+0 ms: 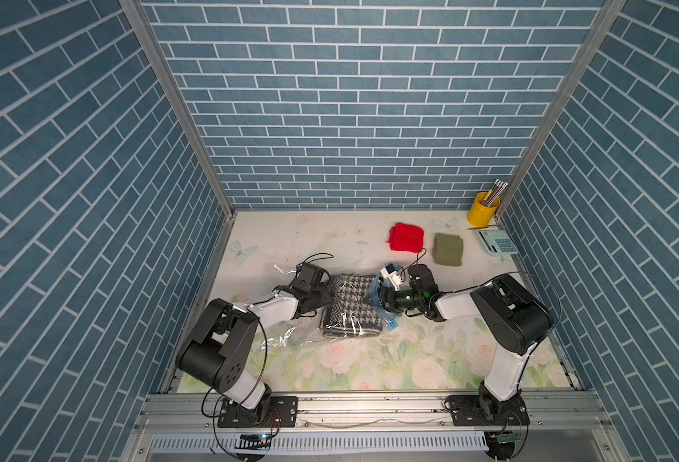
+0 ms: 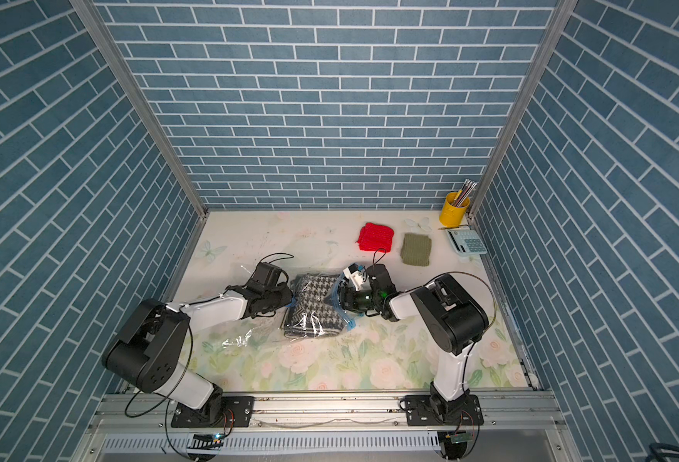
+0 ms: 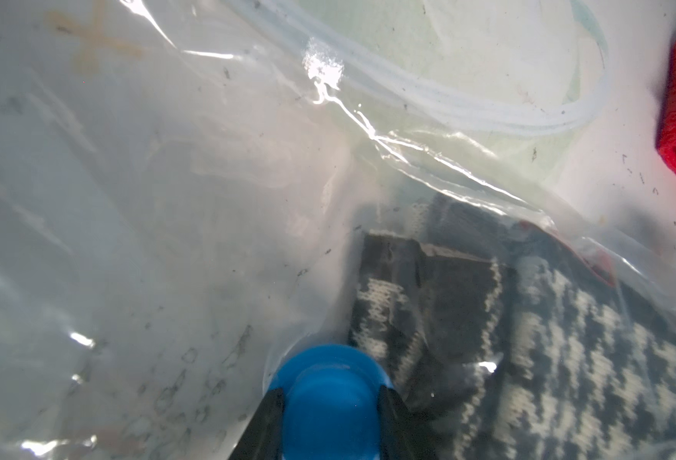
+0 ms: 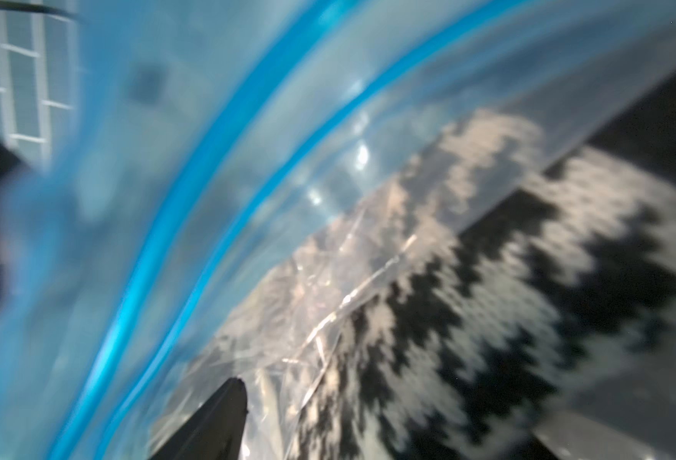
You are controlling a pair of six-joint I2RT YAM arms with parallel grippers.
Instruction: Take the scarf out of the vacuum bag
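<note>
A folded houndstooth scarf point(image 1: 352, 308) lies inside the clear vacuum bag point(image 1: 293, 335) at the middle of the table. My left gripper is shut on a blue round valve cap point(image 3: 328, 383) of the bag, just left of the scarf. My right gripper point(image 1: 389, 296) is at the bag's right end, by its blue zipper point(image 4: 199, 191). In the right wrist view one dark fingertip point(image 4: 222, 406) shows at the bag's opening, close over the scarf's knit; whether anything is between those fingers is hidden.
A red cloth point(image 1: 405, 237) and an olive cloth point(image 1: 448, 248) lie behind the right arm. A yellow pen cup point(image 1: 480, 211) and a calculator point(image 1: 497, 241) stand at the back right. The back left of the table is mostly clear.
</note>
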